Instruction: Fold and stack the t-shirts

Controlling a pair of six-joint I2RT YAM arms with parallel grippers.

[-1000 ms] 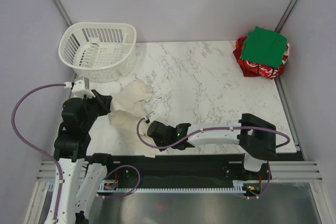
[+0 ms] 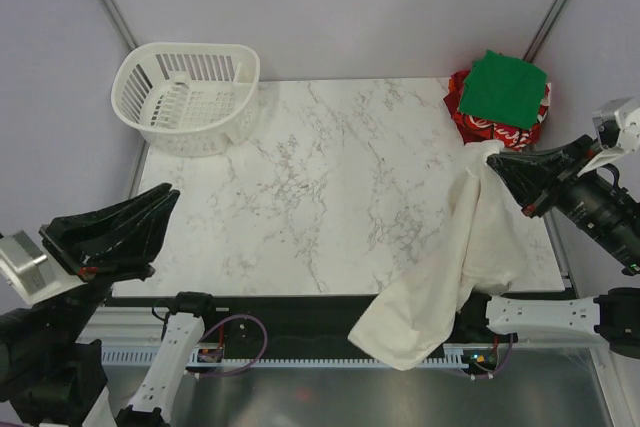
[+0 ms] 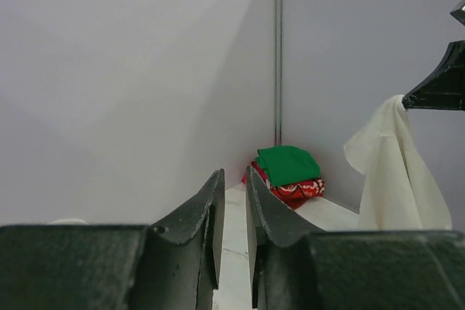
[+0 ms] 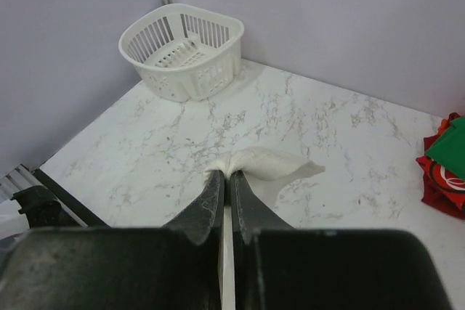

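A white T-shirt (image 2: 440,277) hangs from my right gripper (image 2: 508,171), which is shut on it at the right of the table; the cloth drapes down over the front edge. In the right wrist view the cloth (image 4: 265,165) is pinched between the fingertips. My left gripper (image 2: 150,202) is raised at the left with no cloth on it; in the left wrist view its fingers show a narrow gap. A folded green shirt (image 2: 500,87) lies on a red patterned one (image 2: 510,135) at the back right.
A white plastic basket (image 2: 185,92) stands at the back left. The middle of the marble table (image 2: 310,187) is bare. Walls border the back and both sides.
My right gripper has swung up and to the right with the white shirt. The cloth has left my left gripper and the middle of the table; the left arm has moved nearer and lower in view.
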